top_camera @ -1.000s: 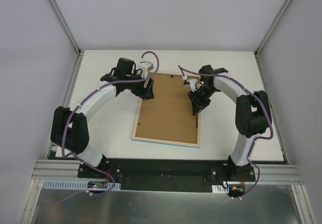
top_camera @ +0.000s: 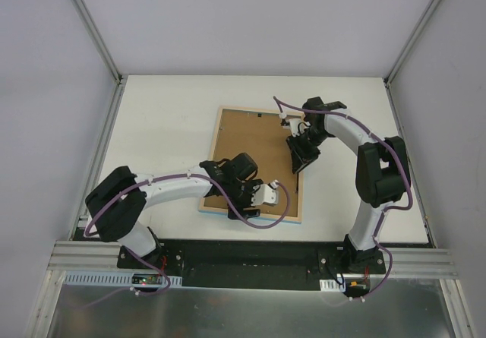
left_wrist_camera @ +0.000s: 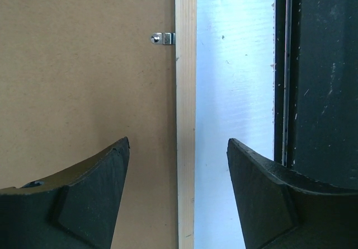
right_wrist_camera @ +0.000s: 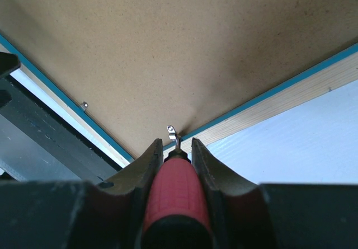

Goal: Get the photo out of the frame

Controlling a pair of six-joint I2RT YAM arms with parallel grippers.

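Note:
The frame lies face down on the white table, brown backing (top_camera: 247, 144) up, pale wooden border (left_wrist_camera: 185, 120) with small metal clips. My left gripper (top_camera: 250, 205) is over the front edge; in its wrist view its open fingers flank the border near a clip (left_wrist_camera: 163, 38). My right gripper (top_camera: 300, 156) is at the right edge, shut on a red-handled tool (right_wrist_camera: 177, 190) whose tip is at a clip (right_wrist_camera: 172, 131) there. The photo is not visible.
The white table (top_camera: 152, 110) is clear left of and behind the frame. A dark strip (top_camera: 243, 262) runs along the table's front edge.
My left gripper has swung from the frame's back left down to its front edge. The right gripper and tool have barely moved.

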